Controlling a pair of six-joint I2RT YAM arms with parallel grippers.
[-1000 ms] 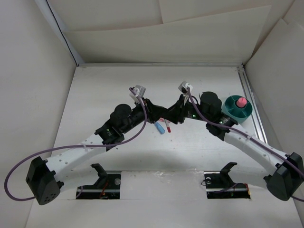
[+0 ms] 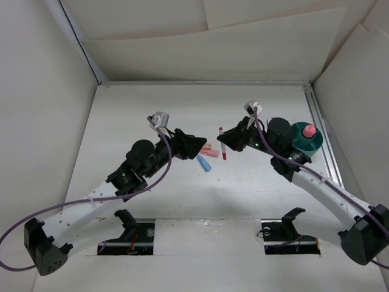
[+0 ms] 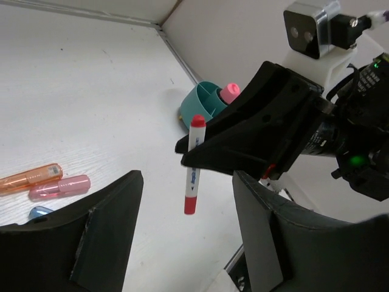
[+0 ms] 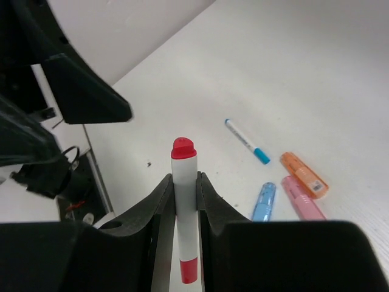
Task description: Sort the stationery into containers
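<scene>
My right gripper (image 2: pixel 226 137) is shut on a white marker with red ends (image 4: pixel 185 207), held upright. My left gripper stands open, left of the right one, nothing between its fingers. On the table lie an orange highlighter (image 4: pixel 304 174), a pink highlighter (image 4: pixel 302 199), a blue highlighter (image 4: pixel 264 202) and a white-blue pen (image 4: pixel 247 140). The teal container (image 2: pixel 307 146) stands at the right with a pink item (image 2: pixel 309 131) in it.
White walls enclose the table (image 2: pixel 127 109) at back and sides. The back and left of the table are clear. Dark openings lie along the front edge.
The grippers have moved apart: the left back to the left, the right to the right, carrying the marker. The left gripper is now clear of the marker.
</scene>
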